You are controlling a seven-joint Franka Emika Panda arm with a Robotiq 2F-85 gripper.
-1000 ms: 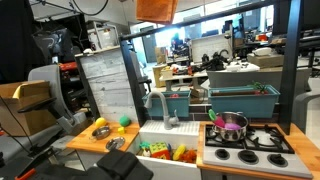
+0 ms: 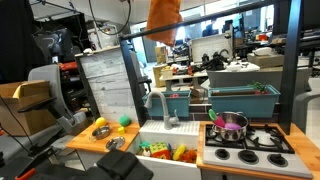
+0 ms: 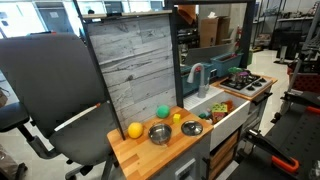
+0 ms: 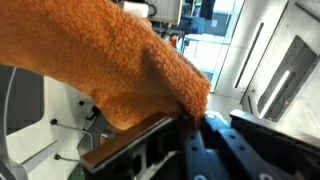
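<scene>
An orange cloth fills much of the wrist view, its edge running into my gripper. The dark fingers are shut on that cloth, which covers part of them. In exterior view 1 the cloth hangs from the top edge, in front of the dark crossbar; the gripper itself is above that frame. A small orange-brown patch shows at the top of exterior view 2, probably the same cloth.
Below are a sink basin with several colourful items, a faucet, a stove with a metal pot, and a wooden counter holding bowls and toy foods. A dark post and the crossbar frame the space.
The cloth was at the top of exterior view 1 a second ago, and now hangs lower. The counter items have not moved.
</scene>
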